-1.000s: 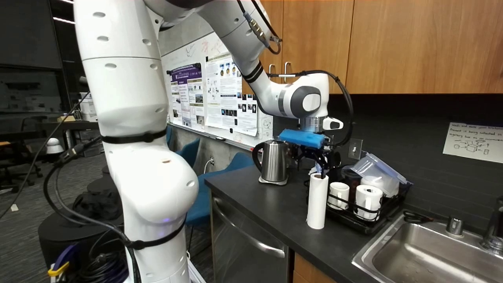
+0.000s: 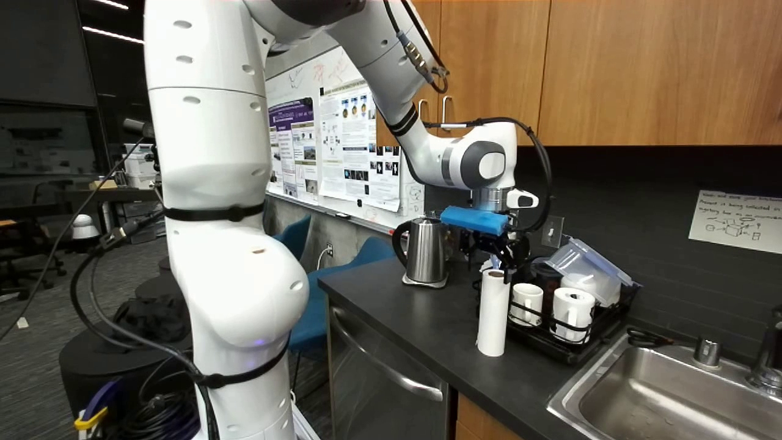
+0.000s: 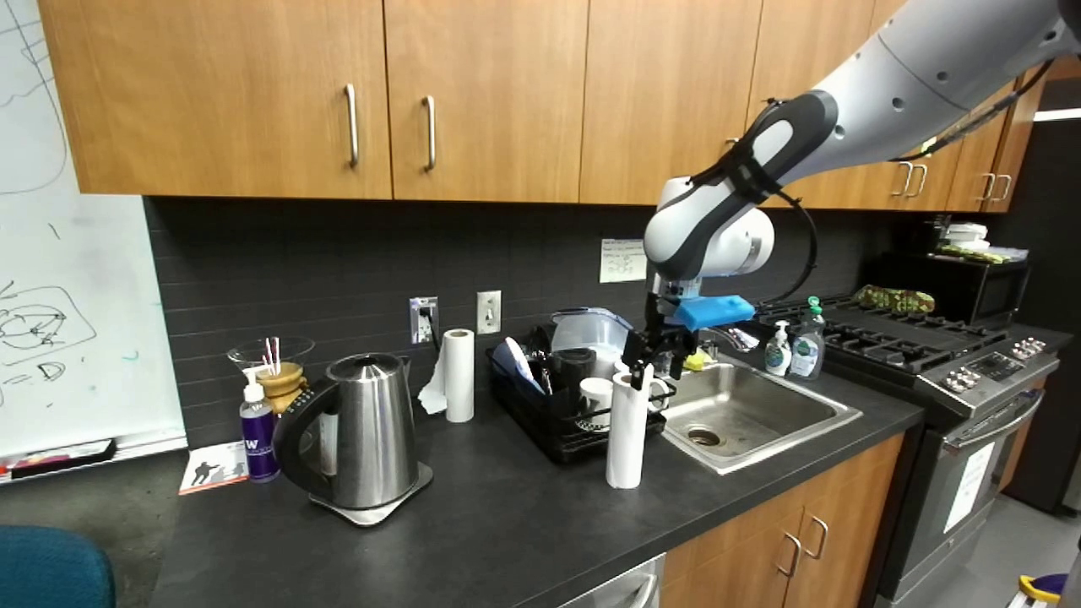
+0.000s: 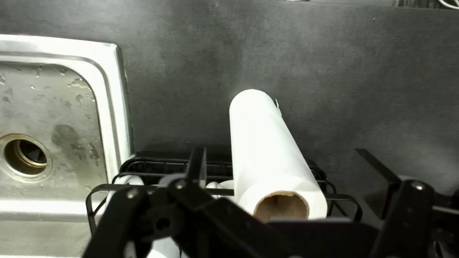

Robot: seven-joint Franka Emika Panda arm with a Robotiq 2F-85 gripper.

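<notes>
A white paper towel roll [image 2: 493, 315] stands upright on the dark counter, in front of the dish rack. Seen from above, the roll [image 4: 269, 150] shows its brown cardboard core near the bottom of the wrist view. My gripper [image 3: 645, 371] is over the top of this roll, pointing down. Its black fingers [image 4: 197, 165] are spread wide, one to the left of the roll and one to the right. The gripper is open, and dark gripper parts hide the near edge of the roll's top. Whether a finger touches the roll I cannot tell.
Close behind the roll sits a black dish rack [image 3: 547, 431] with mugs and containers. The steel sink [image 3: 851, 414] lies to its right. A kettle [image 3: 370, 436] and a second paper roll [image 3: 459, 375] stand to the left; the counter between is clear.
In exterior view 1 the arm and gripper have shifted slightly right and a little lower, over the roll. The roll has not moved.
</notes>
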